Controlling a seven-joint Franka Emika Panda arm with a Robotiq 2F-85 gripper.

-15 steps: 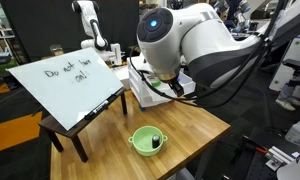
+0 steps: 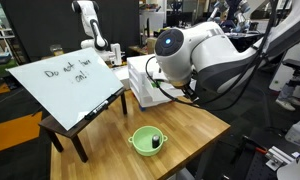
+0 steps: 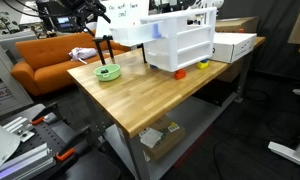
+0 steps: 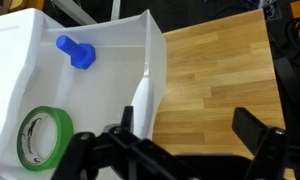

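Observation:
In the wrist view my gripper stands open with nothing between its fingers. The left finger (image 4: 130, 155) overlaps the near wall of a white drawer or tray in the picture; the right one is over bare wood. Inside the white drawer (image 4: 108, 85) lie a green roll of tape (image 4: 61, 145) and a blue peg-like object (image 4: 78, 52). A green bowl (image 2: 139, 147) sits on the table, holding a dark object (image 2: 156, 142) with a pale end. Exterior view 2 shows the same bowl (image 3: 108, 75) near the white shelf unit (image 3: 185, 45).
A large white board with writing (image 2: 72, 85) leans on a dark stand at the table's left. Small red (image 3: 180, 74) and yellow (image 3: 203, 64) things lie by the shelf unit. A white box (image 3: 233, 45) stands beyond it. The table's front (image 3: 140, 100) is clear.
The white arm has come lower and shifted to the right in exterior view 1. The bowl and the board have stayed in place.

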